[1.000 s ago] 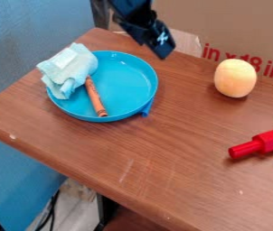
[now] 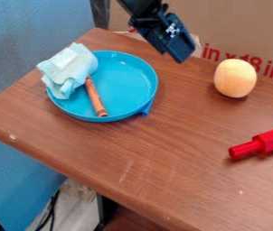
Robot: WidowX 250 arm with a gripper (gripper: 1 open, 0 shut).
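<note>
My dark gripper (image 2: 175,43) hangs in the air at the top of the view, above the back right of a blue plate (image 2: 125,86); whether its fingers are open or shut is unclear. On the plate lie a pale folded cloth (image 2: 67,68) and an orange stick-like object (image 2: 96,98). A cream, egg-shaped object (image 2: 234,78) stands at the back right, and a red roller (image 2: 262,143) lies at the right edge.
The wooden table (image 2: 139,171) is bare across its middle and front. A printed cardboard panel (image 2: 248,27) stands behind it, and a blue textured surface (image 2: 18,45) lies to the left beyond the table edge.
The gripper has moved to the right compared with a second ago. The objects on the table have not visibly moved.
</note>
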